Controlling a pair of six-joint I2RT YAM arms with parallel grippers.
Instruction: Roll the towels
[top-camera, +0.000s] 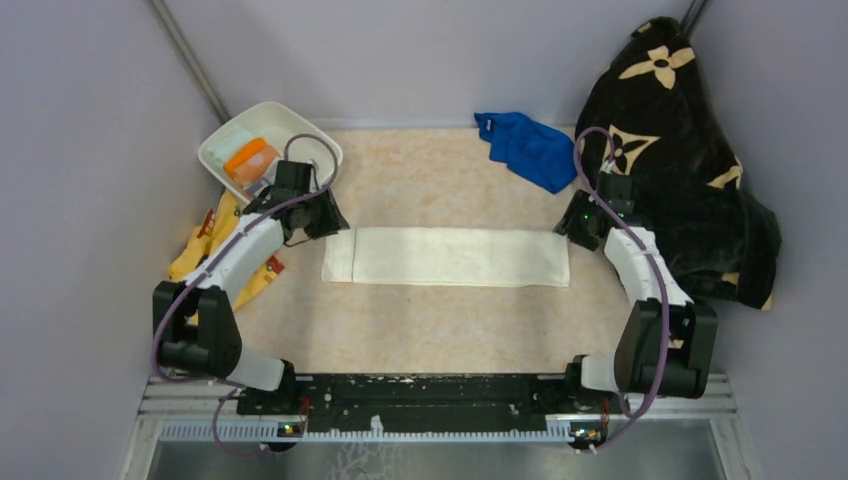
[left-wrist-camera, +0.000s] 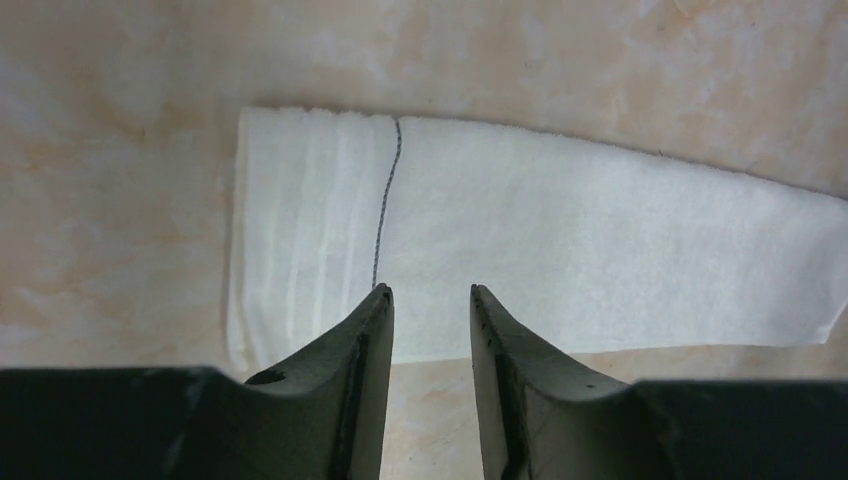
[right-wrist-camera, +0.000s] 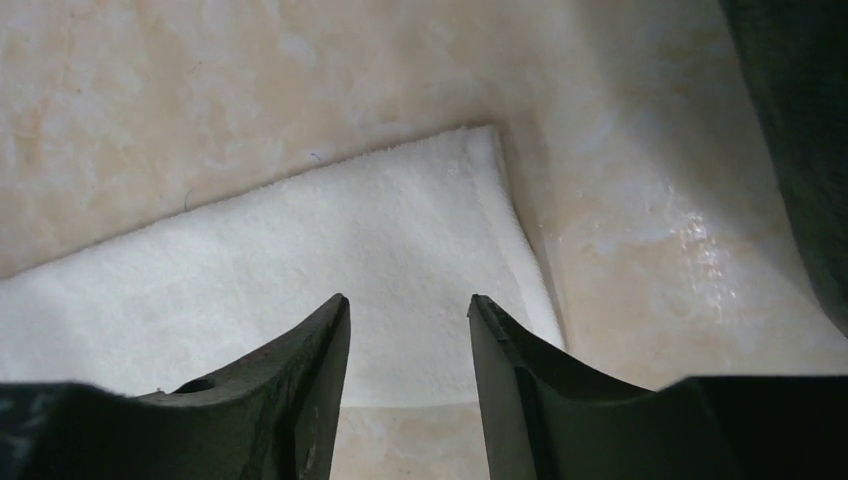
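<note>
A white towel (top-camera: 450, 257) lies flat on the table, folded into a long strip running left to right, with a dark seam line near its left end. Above that left end is my left gripper (top-camera: 342, 229), its fingers apart; in the left wrist view only towel and bare table show beyond the left gripper. At the towel's far right corner I see my right gripper (top-camera: 562, 232). Seen from the right wrist, the right gripper is open over the towel's right end, and nothing is between its fingers.
A white bin (top-camera: 325, 138) with packets stands at the back left, beside yellow cloth (top-camera: 262, 282). A blue cloth (top-camera: 530, 150) lies at the back. A large dark patterned blanket (top-camera: 690, 170) borders the right side. The table in front of the towel is clear.
</note>
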